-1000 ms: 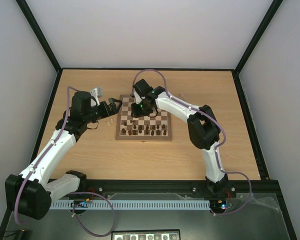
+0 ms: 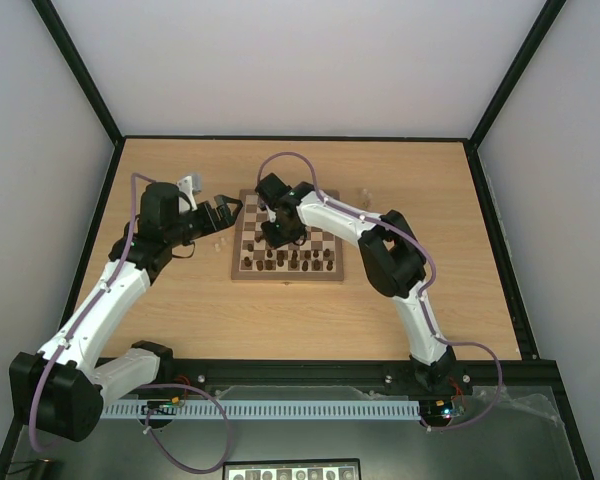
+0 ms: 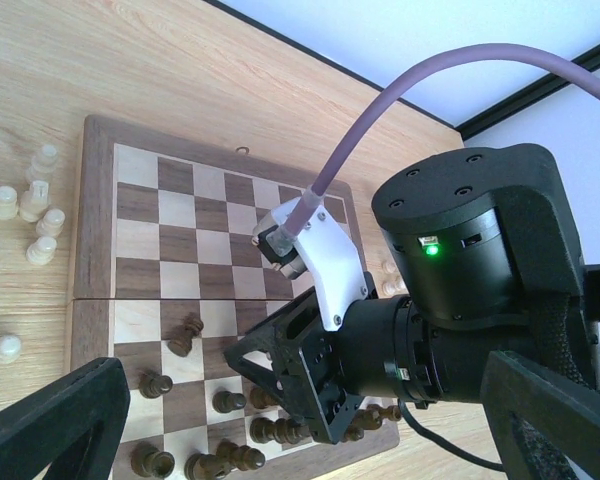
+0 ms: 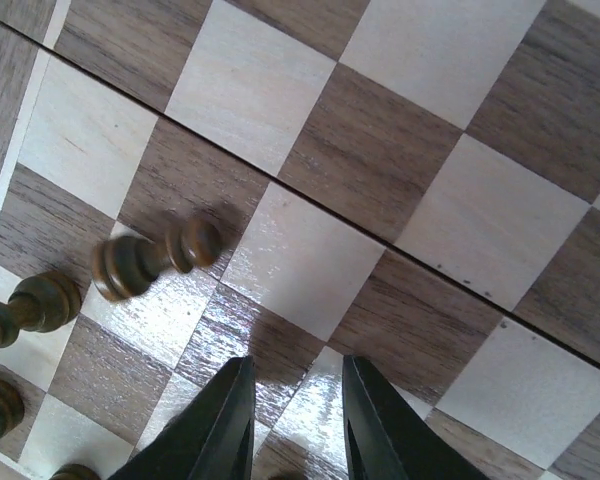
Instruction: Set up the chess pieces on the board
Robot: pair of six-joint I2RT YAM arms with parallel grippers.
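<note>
A dark brown pawn (image 4: 155,258) lies on its side on the chessboard (image 2: 286,280), slightly blurred, near the board's middle seam. Beside it my right gripper hovers over the squares, its fingers apart and nothing between them; the left wrist view shows the same pawn (image 3: 186,337) left of that gripper. Other dark pieces (image 3: 208,465) stand in rows on the near side. My left gripper (image 2: 234,209) is open and empty, above the board's left edge, its fingers (image 3: 60,425) wide apart at the bottom corners of its own view.
Several pale pieces (image 3: 40,250) stand on the table left of the board, and a few more (image 2: 366,198) to its right. The right arm (image 2: 330,213) reaches across the board. The table in front (image 2: 280,325) is clear.
My right gripper has moved a little left and toward the near side, over the board's middle. The left arm has stayed still.
</note>
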